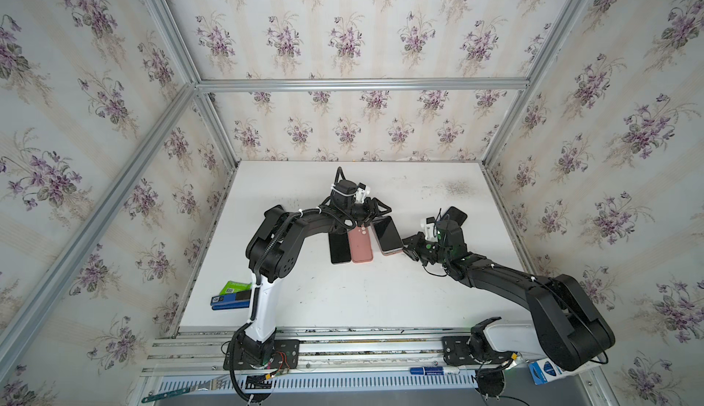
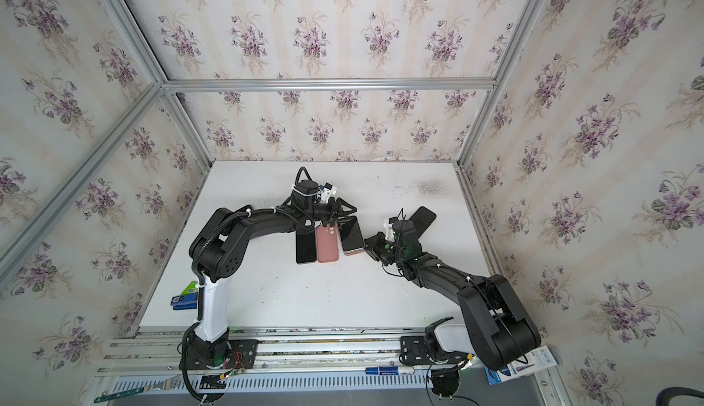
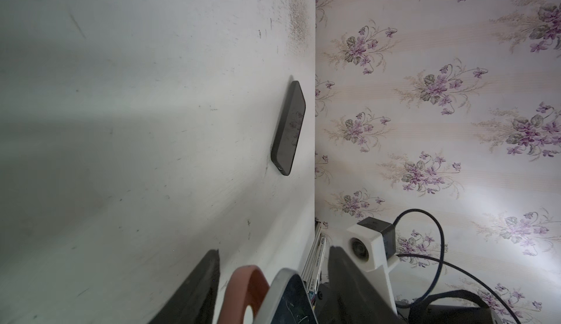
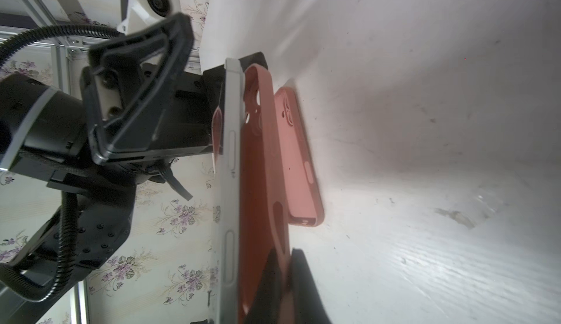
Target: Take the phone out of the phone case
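A phone with silver edge and black screen (image 1: 386, 232) (image 2: 352, 233) is low over the table, with a pink case (image 4: 257, 154) beneath it, partly separated along the side seen in the right wrist view. My left gripper (image 1: 374, 209) is at its upper end; the top of phone and case shows between its fingers, but whether it grips them is unclear. My right gripper (image 1: 409, 247) is shut at the lower end, apparently on the case's rim.
Just left lie a black phone (image 1: 338, 247) and another pink case (image 1: 360, 248). Another black phone (image 2: 424, 219) lies at the right. Blue and green items (image 1: 230, 300) are at the front left. The front middle is clear.
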